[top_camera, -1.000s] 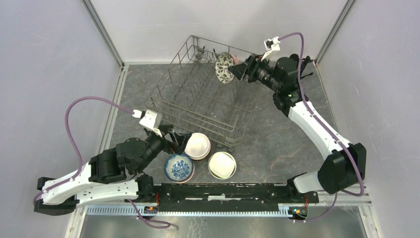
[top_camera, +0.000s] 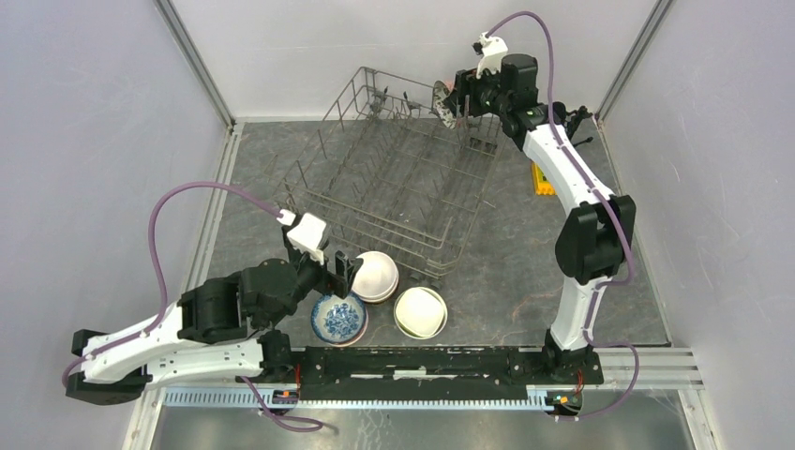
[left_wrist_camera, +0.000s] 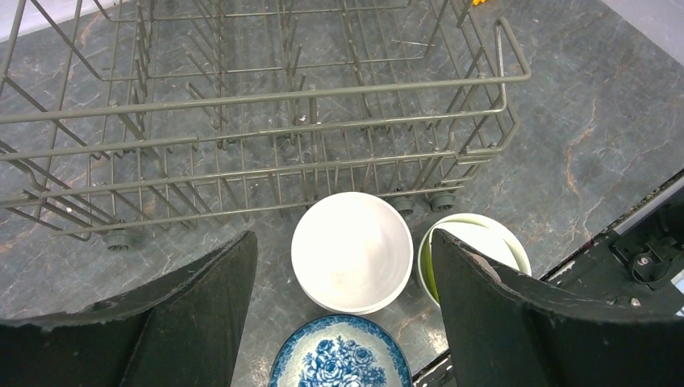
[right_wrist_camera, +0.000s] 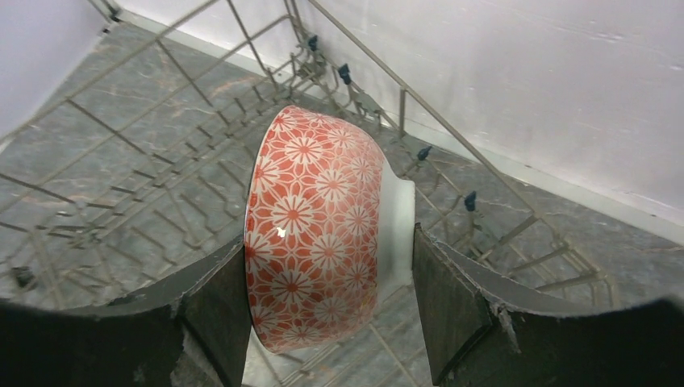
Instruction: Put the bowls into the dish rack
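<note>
My right gripper [top_camera: 461, 94] is shut on a bowl with red floral outside [right_wrist_camera: 310, 218], held tilted on its side over the back right of the dish rack [top_camera: 394, 242]. Its patterned inside shows in the top view. My left gripper [top_camera: 345, 272] hangs open, with nothing between its fingers, above the stacks in front of the rack: white bowls [left_wrist_camera: 351, 246], cream bowls with green [top_camera: 421, 312] and a blue floral bowl [left_wrist_camera: 343, 363].
A yellow object [top_camera: 544, 183] with dark items lies right of the rack. The floor right of the front bowls is clear. White walls close in at back and sides.
My right gripper and its bowl have moved toward the back right of the rack, the bowl turning more edge-on to the top view. My left gripper has shifted slightly.
</note>
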